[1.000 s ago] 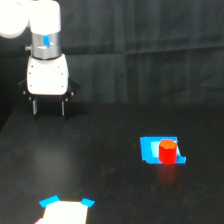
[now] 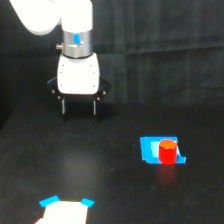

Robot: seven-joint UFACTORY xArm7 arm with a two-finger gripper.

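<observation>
My gripper (image 2: 80,106) hangs over the back left of the dark table, its two thin fingers (image 2: 63,105) wide apart with only empty space between them. Well to its right and nearer the camera, a small red cylinder (image 2: 168,152) stands upright. It is at the right part of a patch outlined in blue tape (image 2: 150,140), which has a pale area inside. The gripper is far from the cylinder and touches nothing that shows.
At the front left edge lies a cream-coloured square object (image 2: 66,212) with pieces of blue tape (image 2: 88,202) at its corners, partly cut off by the frame. Dark table (image 2: 90,160) lies bare between it and the gripper. A black curtain (image 2: 150,60) hangs behind.
My gripper has moved to the right at about the same height, its fingers still apart. The red cylinder and the taped patches have stayed where they were.
</observation>
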